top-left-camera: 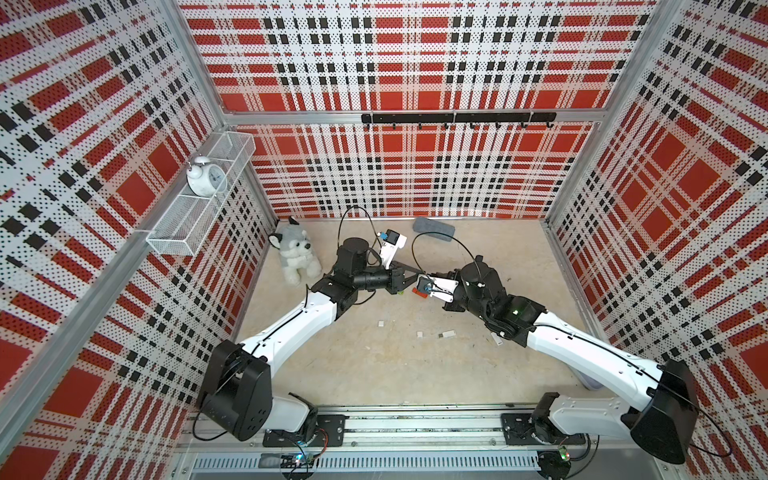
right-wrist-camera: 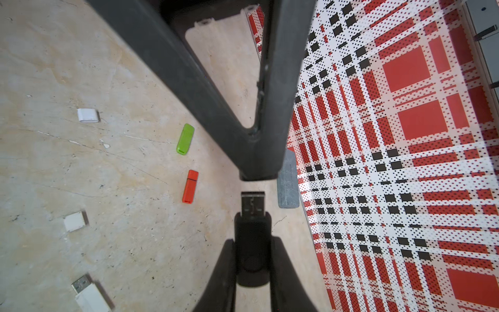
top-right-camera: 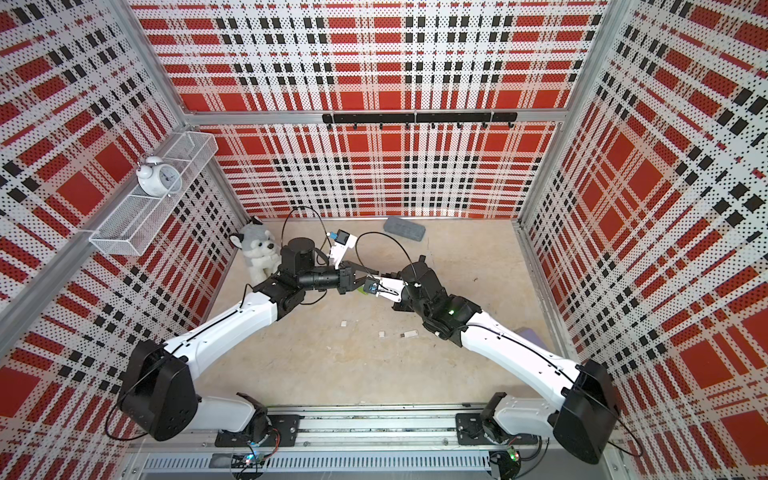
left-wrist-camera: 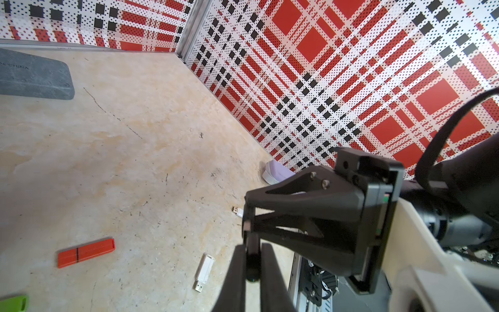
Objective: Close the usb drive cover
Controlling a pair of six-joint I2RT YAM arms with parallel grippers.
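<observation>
In the right wrist view my right gripper is shut on a black USB drive, its bare metal plug pointing at the left gripper's fingertips. A small gap shows there between plug and fingertips. My left gripper is shut in its own wrist view; a narrow dark piece shows between its fingers, and I cannot tell whether it is the cover. The right gripper's fingertips stand right in front of it. From above, the two grippers meet tip to tip over the table, hiding drive and tips.
Below lie a red USB stick, a green one, white caps and white sticks. A grey block lies at the back, a plush dog at the left. The front of the table is mostly clear.
</observation>
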